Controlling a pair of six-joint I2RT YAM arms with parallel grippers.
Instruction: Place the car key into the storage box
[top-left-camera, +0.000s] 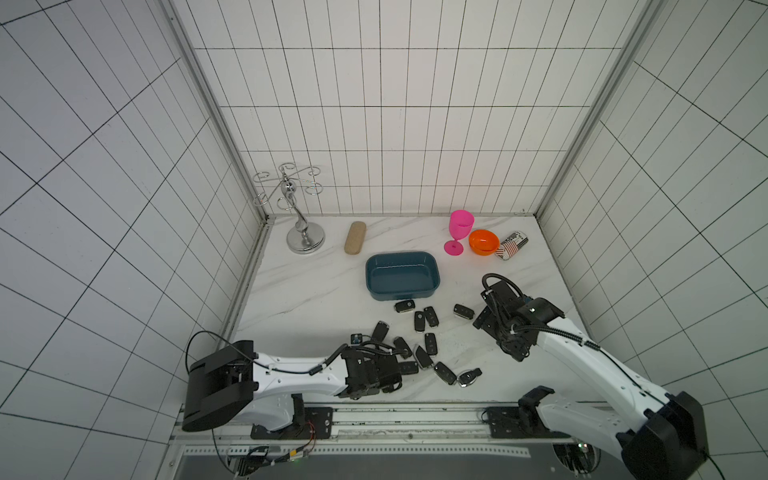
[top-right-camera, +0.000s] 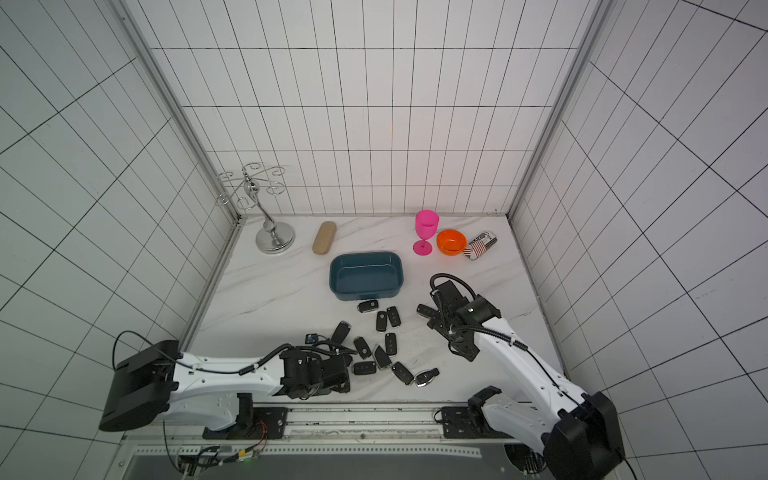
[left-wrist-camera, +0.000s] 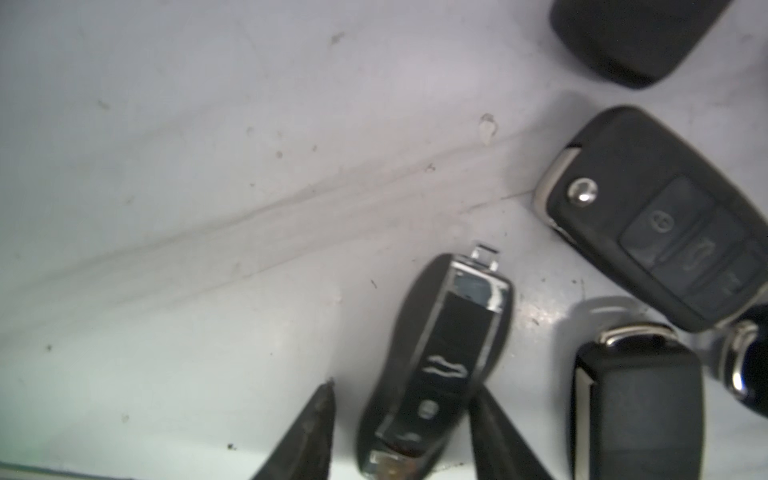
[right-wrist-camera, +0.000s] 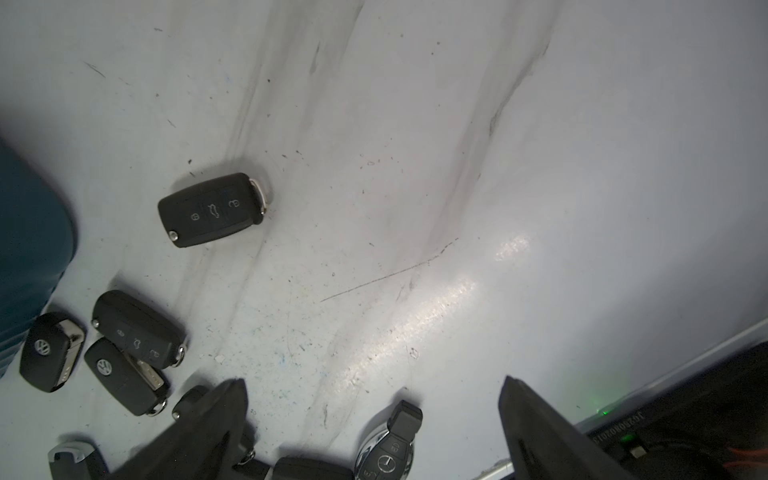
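The teal storage box (top-left-camera: 402, 294) stands empty mid-table, with several black car keys scattered in front of it. In the left wrist view, a black-and-silver key (left-wrist-camera: 448, 352) lies flat between the parted fingers of my left gripper; space shows beside the left finger, while the right finger is close to the key or touching it. A flip key (left-wrist-camera: 656, 216) and another key (left-wrist-camera: 640, 408) lie to its right. My right gripper is wide open and empty, with a lone key (right-wrist-camera: 212, 209) ahead and a silver-edged key (right-wrist-camera: 388, 448) nearer.
Behind the box are a tan oblong block (top-left-camera: 355, 238), a metal stand (top-left-camera: 305, 237), a pink goblet (top-left-camera: 461, 224), an orange bowl (top-left-camera: 483, 242) and a can (top-left-camera: 512, 245) lying down. Bare tabletop lies left of the box.
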